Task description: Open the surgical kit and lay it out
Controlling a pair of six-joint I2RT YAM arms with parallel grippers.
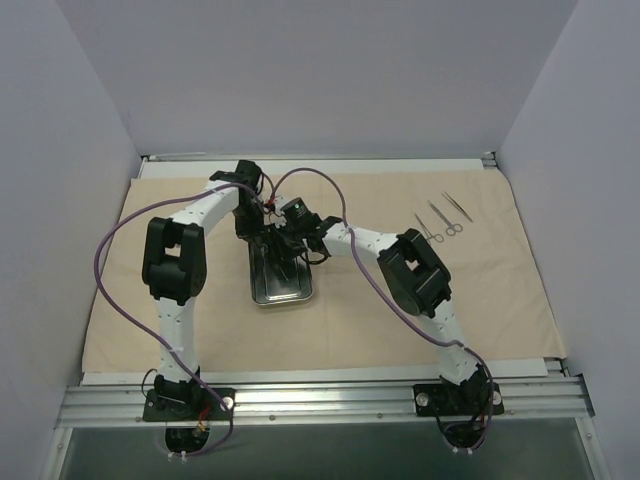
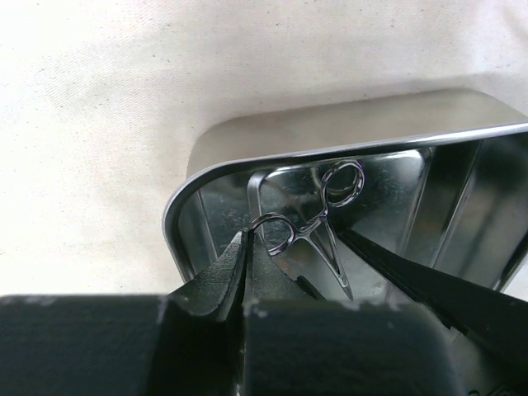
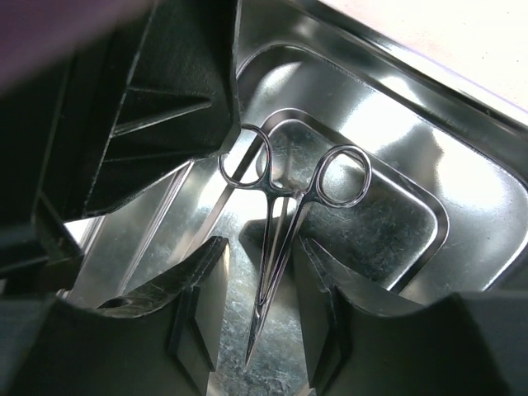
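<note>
A metal clamp with two finger rings (image 3: 285, 223) lies in the steel tray (image 1: 281, 300); its closed fingers point toward the lower edge of the right wrist view. My left gripper is shut on the edge of one of the clamp's rings (image 2: 273, 216). My right gripper stands part open over the tray, its two fingers on either side of the clamp's shanks with gaps showing. Both grippers largely cover the tray's far end in the top view.
On the cloth at the right lie two ringed instruments (image 1: 446, 218) (image 1: 428, 228) and slim tweezers (image 1: 458, 206), side by side. The beige cloth (image 1: 380, 330) is bare in front and between. The two grippers are very close together over the tray.
</note>
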